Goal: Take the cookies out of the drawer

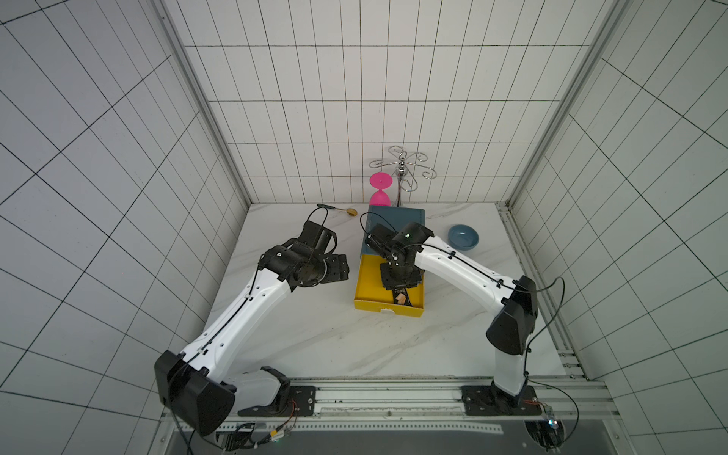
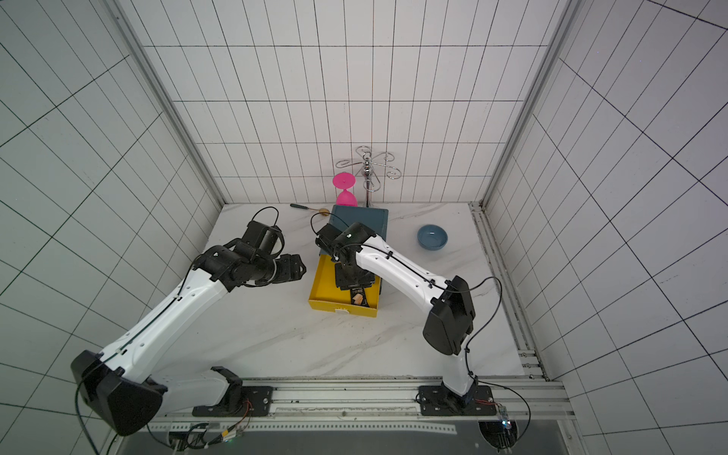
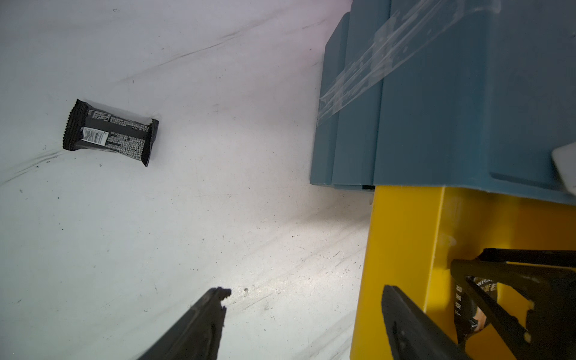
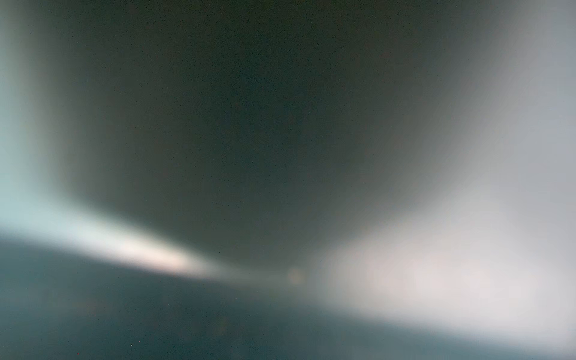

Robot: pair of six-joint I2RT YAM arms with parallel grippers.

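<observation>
My right gripper (image 2: 356, 292) is down inside the yellow drawer (image 1: 371, 292), at a dark cookie packet (image 1: 400, 298); in the left wrist view its black fingers partly cover that packet (image 3: 465, 306). Whether it is shut cannot be told, and the right wrist view is only a blur. My left gripper stands open just left of the drawer with nothing between its fingers. A black wrapped packet (image 3: 109, 132) lies on the white counter in the left wrist view.
The blue drawer body (image 1: 394, 221) stands behind the drawer, a blue bowl (image 1: 462, 236) to the right. A spoon (image 1: 337, 210) and a pink object (image 1: 380, 182) are at the back. The front counter is mostly clear.
</observation>
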